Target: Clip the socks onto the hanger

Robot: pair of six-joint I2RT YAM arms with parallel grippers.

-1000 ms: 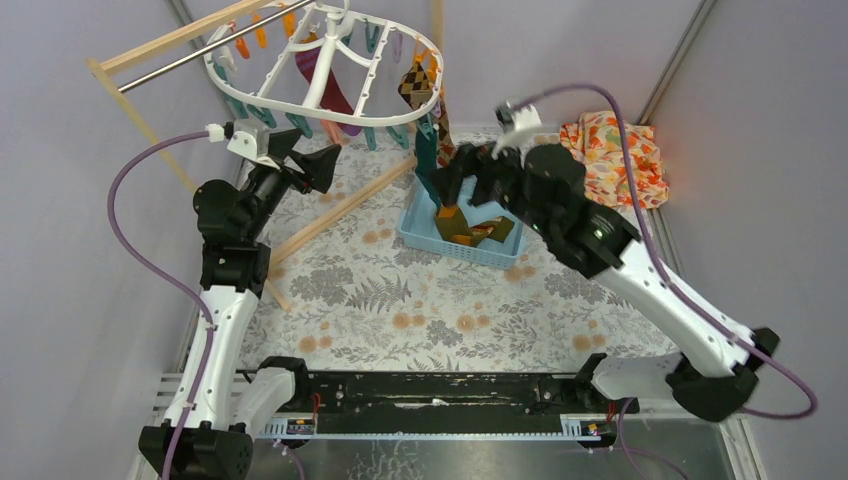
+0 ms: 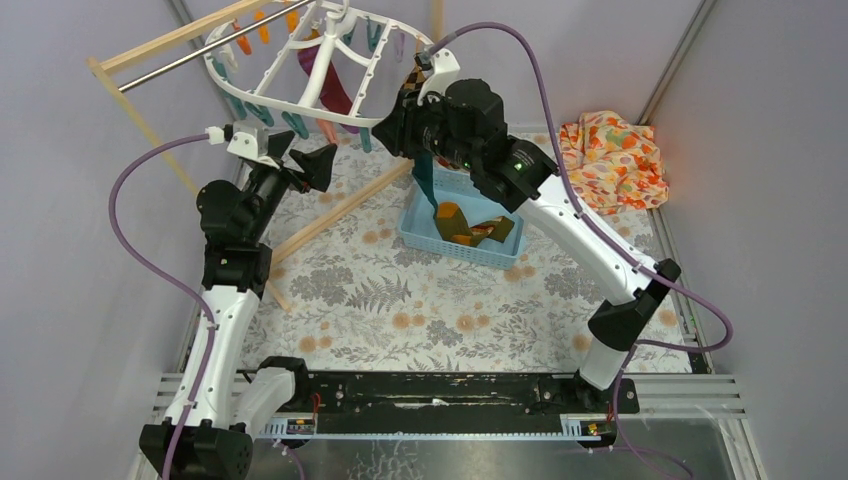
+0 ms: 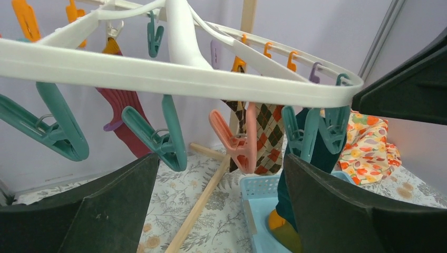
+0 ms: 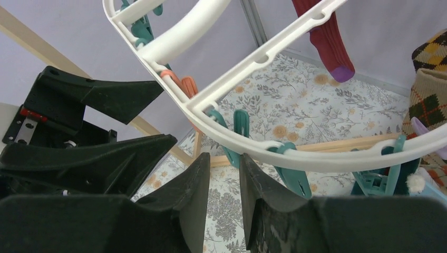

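The white hanger (image 2: pixel 300 112) with coloured clips hangs at the back. A maroon sock (image 3: pixel 118 105), an argyle sock (image 3: pixel 266 137) and a dark teal sock (image 3: pixel 285 195) hang from it. My left gripper (image 2: pixel 307 160) stands open before the left-front clips, nothing between its fingers. My right gripper (image 2: pixel 400 130) is at the hanger's front right. In the right wrist view its fingertips lie close together at the front rim beside teal clips (image 4: pixel 295 174); what is between them is hidden. More socks (image 2: pixel 455 225) lie in the blue basket.
The blue basket (image 2: pixel 440 247) sits below the hanger's right end. An orange patterned cloth (image 2: pixel 610 160) lies at the back right. A wooden frame (image 2: pixel 150 52) holds the hanger. The front of the floor is clear.
My right gripper has moved left and up from right of the teal sock to the hanger's front rim. The left arm is almost unchanged.
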